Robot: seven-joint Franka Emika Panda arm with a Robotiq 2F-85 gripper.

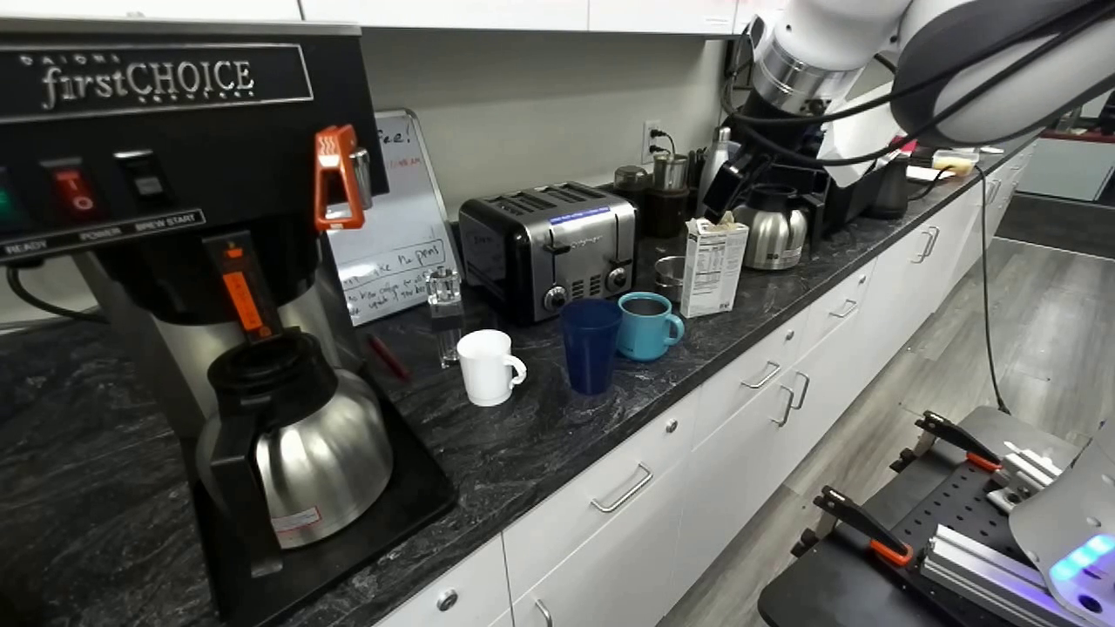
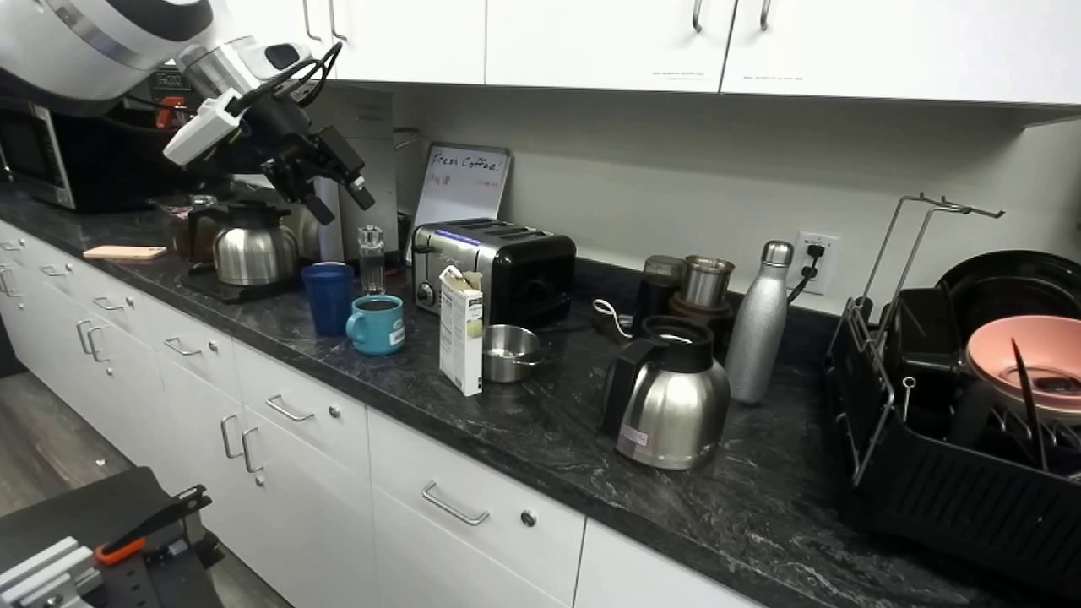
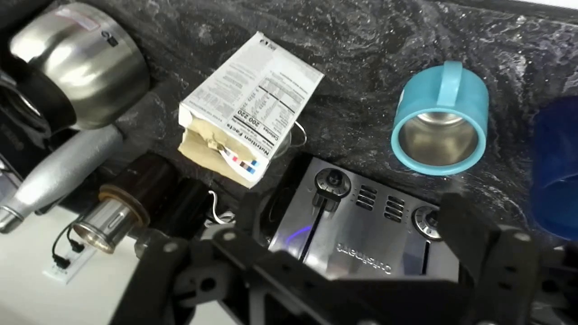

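My gripper (image 2: 342,203) hangs above the counter, fingers apart and empty. In the wrist view its two dark fingers frame the silver and black toaster (image 3: 357,233), which lies beyond them. An opened white carton (image 3: 254,97) stands near the toaster, its torn top facing the camera. The teal mug (image 3: 441,89) sits upright on the other side, with a dark blue cup (image 1: 591,350) beside it. A white mug (image 1: 487,367) is closer to the coffee machine. In the second exterior view, a small metal pot (image 2: 509,355) sits behind the carton.
A steel carafe (image 2: 669,405), a silver bottle (image 2: 757,329) and a loaded dish rack (image 2: 973,496) occupy one end of the counter. The coffee machine (image 1: 157,157) is at the other. White cabinets (image 2: 861,46) overhang the back. Bare counter runs along the front edge.
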